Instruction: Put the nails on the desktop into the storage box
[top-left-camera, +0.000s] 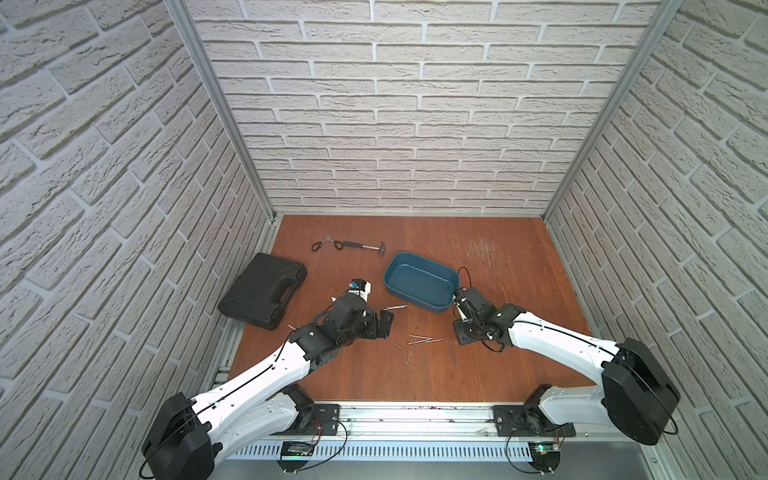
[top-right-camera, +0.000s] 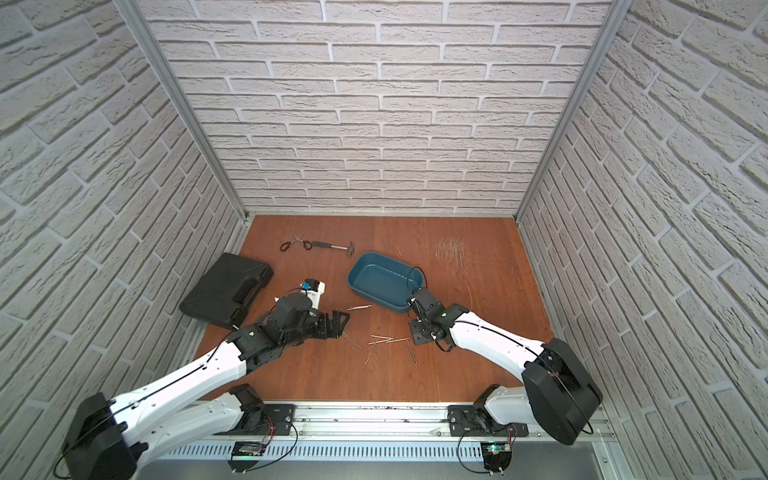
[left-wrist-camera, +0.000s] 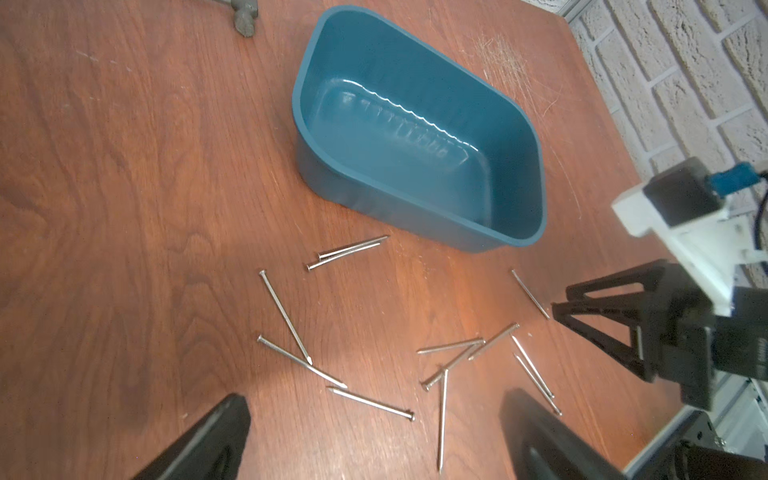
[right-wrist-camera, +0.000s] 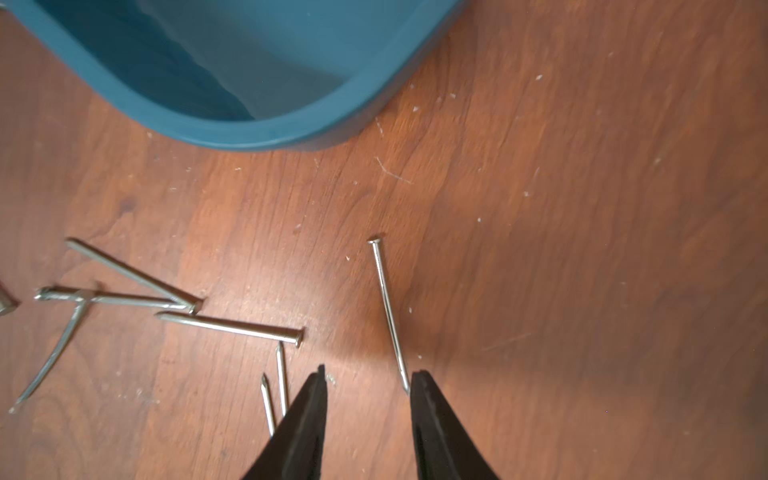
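Silver nails lie scattered over the desk's front half. The storage box, a blue open bin (left-wrist-camera: 416, 136), stands behind them, its floor bare in the left wrist view. In the right wrist view one nail (right-wrist-camera: 389, 312) lies apart from the others, its pointed end beside the right-hand fingertip (right-wrist-camera: 422, 384). My right gripper is open above the desk, fingers apart with nothing held. My left gripper stands wide open, blurred, over several nails, including a lone one (left-wrist-camera: 284, 316), a pair (left-wrist-camera: 345, 252) by the box and a crossed group (left-wrist-camera: 456, 360).
A black case (top-left-camera: 262, 289) lies on the desk's left side. Scissors (top-left-camera: 327, 242) and a hammer (top-left-camera: 364, 245) are at the back left. The right rear desk is clear apart from scratches. Both arms come close to the box's front side.
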